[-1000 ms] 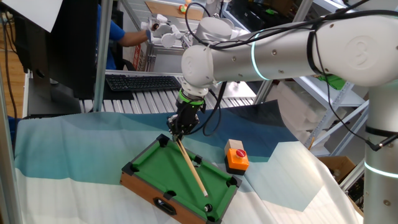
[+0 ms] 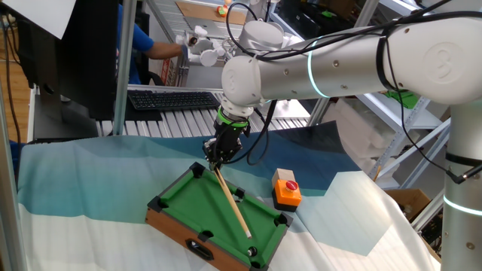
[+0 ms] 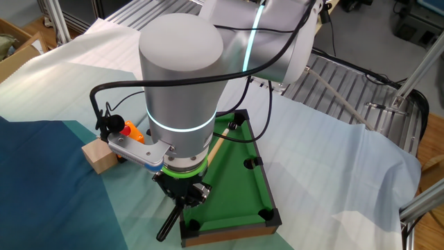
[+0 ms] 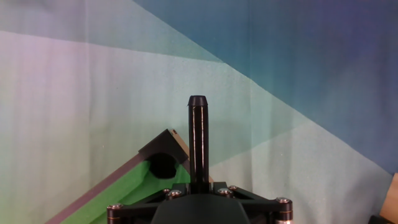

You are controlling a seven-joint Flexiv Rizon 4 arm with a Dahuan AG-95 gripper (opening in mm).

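Note:
A miniature pool table (image 2: 172, 221) with green felt and wooden sides lies on the patterned cloth. My gripper (image 2: 215, 160), above its far corner, is shut on a cue stick (image 2: 233, 202). The light wooden shaft slants over the felt. Its dark butt (image 3: 168, 223) sticks out behind the gripper, and in the wrist view the black cue butt (image 4: 198, 140) points away from the fingers. A small dark ball (image 2: 252, 251) rests by the near corner pocket, just beyond the cue tip, with a small gap between. The gripper body hides the fingertips' contact in the wrist view.
An orange box with a red button (image 2: 287, 193) and a wooden block (image 3: 100, 156) stand beside the pool table. Bare cloth (image 2: 90, 237) lies to its left. A keyboard (image 2: 172, 100) and a person's arm (image 2: 162, 50) are farther back.
The upper arm has shifted very slightly; cue, ball and pool table look unmoved. In the background, the person's hand and the white object by it have moved a little.

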